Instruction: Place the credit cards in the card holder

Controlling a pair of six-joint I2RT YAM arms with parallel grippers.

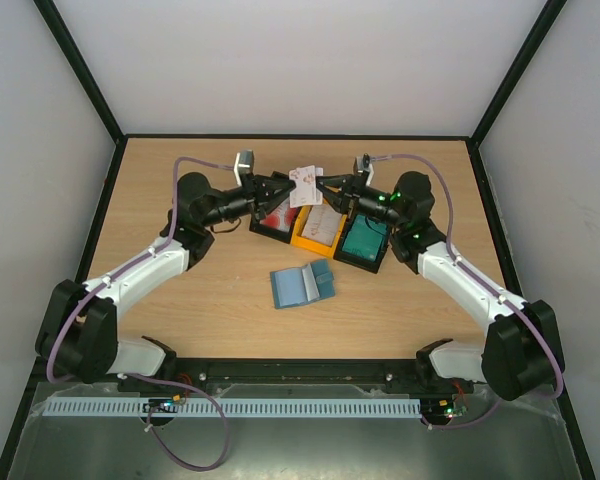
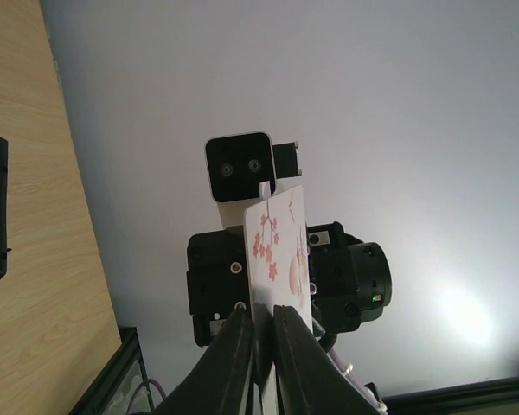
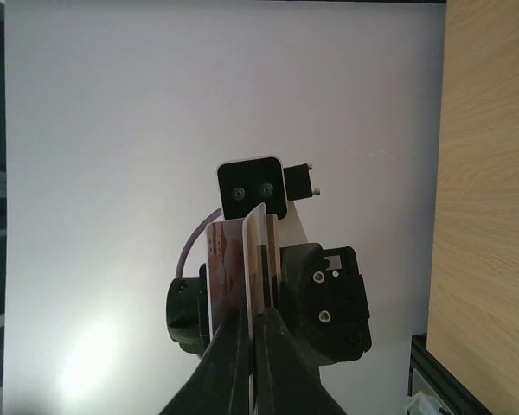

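Observation:
Pale cards (image 1: 303,187) with red blossom prints are held up between the two grippers, above the table. In the top view, a second card edge shows behind the front card, offset to the right. My left gripper is shut on a card that stands on edge towards the right arm. Opposite it, my right gripper is shut on a card too; several thin card edges (image 3: 256,251) fan slightly apart in front of it. The blue card holder (image 1: 289,288) lies opened on the table in front, with nothing touching it.
Behind and below the grippers stand a black tray (image 1: 257,227) with a red card, an orange tray (image 1: 314,246) with pale contents and a black tray (image 1: 359,262) with green contents. Bare table (image 1: 210,310) surrounds the card holder.

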